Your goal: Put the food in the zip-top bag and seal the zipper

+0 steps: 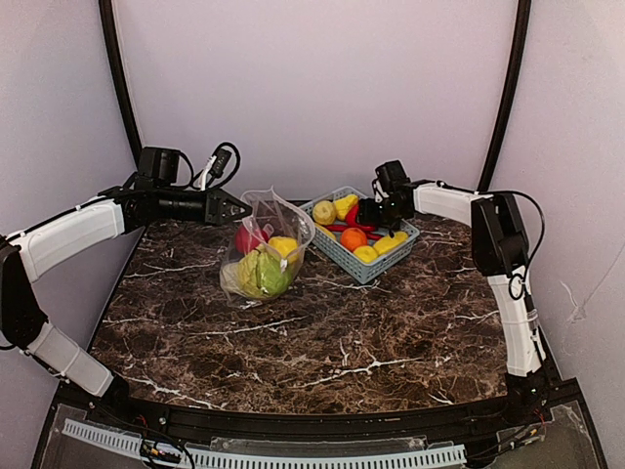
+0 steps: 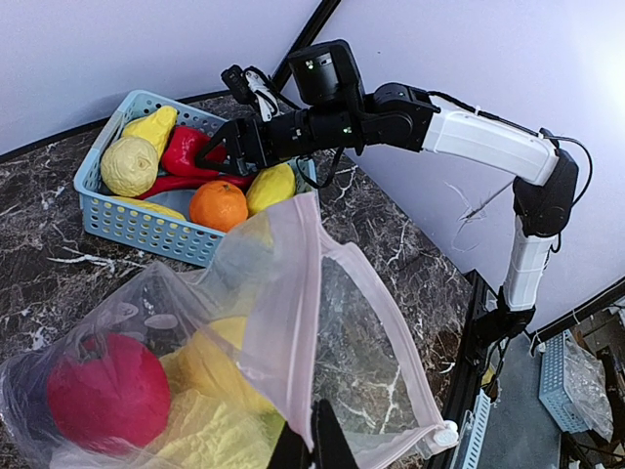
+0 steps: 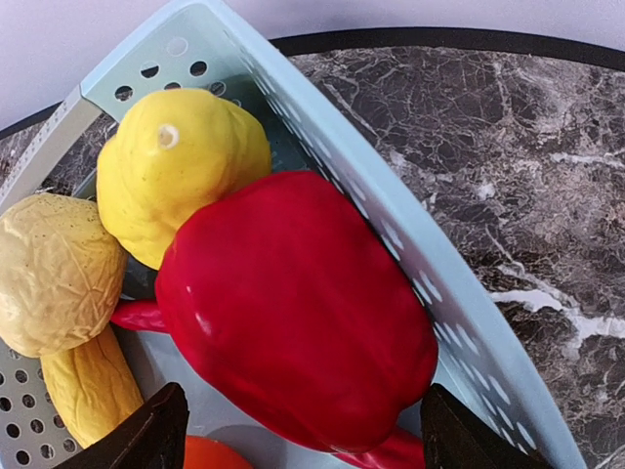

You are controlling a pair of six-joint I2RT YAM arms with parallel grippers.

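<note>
The clear zip bag (image 1: 259, 269) stands on the left half of the table, holding cabbage, a red food and a yellow one. My left gripper is shut at the bag's rim, whose film runs up from between its fingertips. My right gripper is part open inside the blue basket (image 1: 361, 269), its fingers either side of the large red pepper (image 3: 293, 303). An orange (image 2: 218, 205), a pale round food (image 3: 59, 274), yellow foods (image 3: 181, 166) and thin red peppers (image 3: 381, 451) share the basket.
The marble table (image 1: 332, 352) is clear in front of the bag and basket and to the right. Side walls and the back wall enclose it; the basket sits near the back edge.
</note>
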